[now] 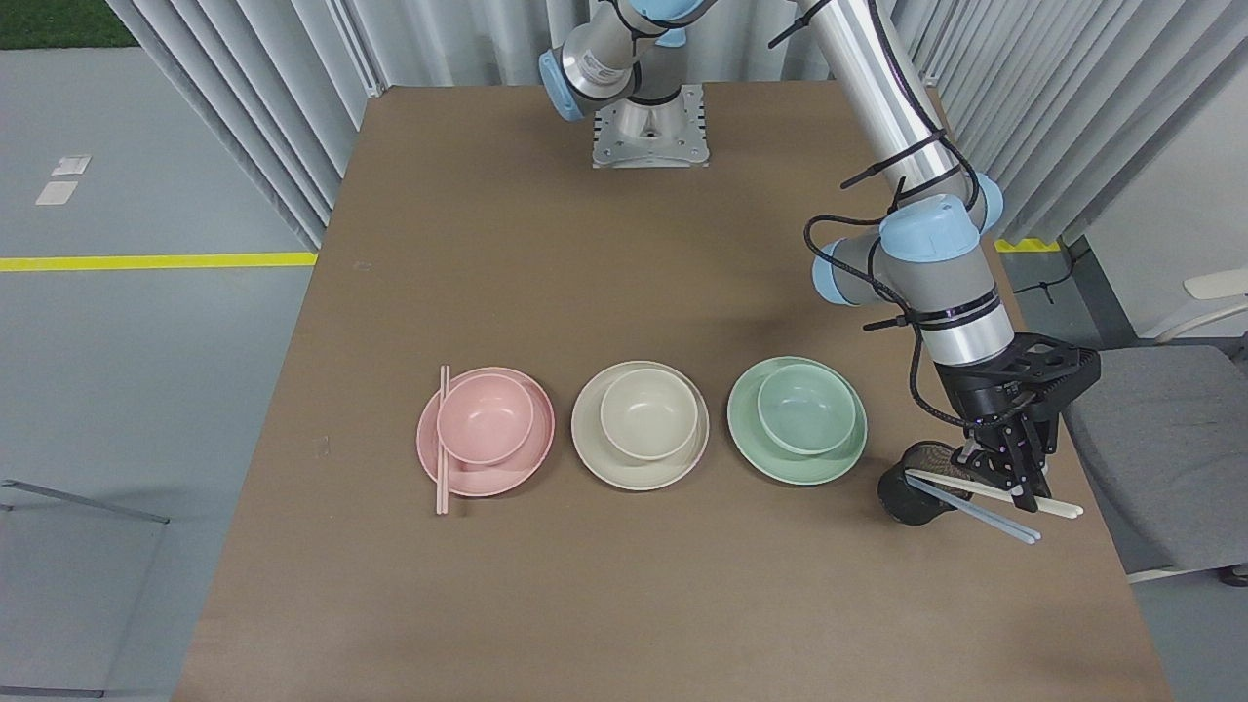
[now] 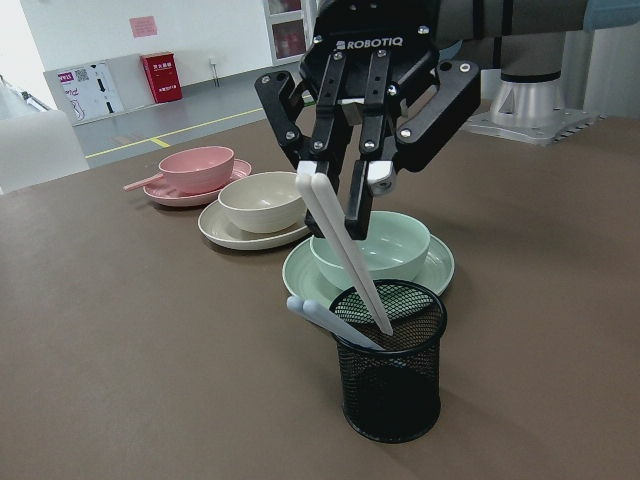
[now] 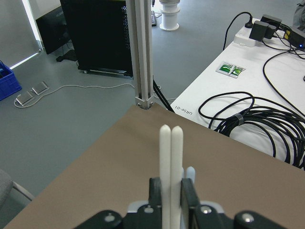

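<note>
My gripper (image 2: 345, 205) is shut on a pair of white chopsticks (image 2: 348, 255), held slanting over the black mesh holder (image 2: 390, 395), their lower tips at or inside its rim. Light blue chopsticks (image 1: 983, 515) rest in that holder at the table's right side. In the wrist view the white chopsticks (image 3: 165, 157) stand between my fingers, with the blue pair partly hidden behind them.
On the table (image 1: 643, 585) stand a pink plate and bowl (image 1: 485, 419) with pink chopsticks (image 1: 444, 468), a cream bowl (image 1: 648, 413) on its plate, and a green bowl (image 1: 806, 409) on its plate. My own arm's base (image 1: 649, 146) stands at the back.
</note>
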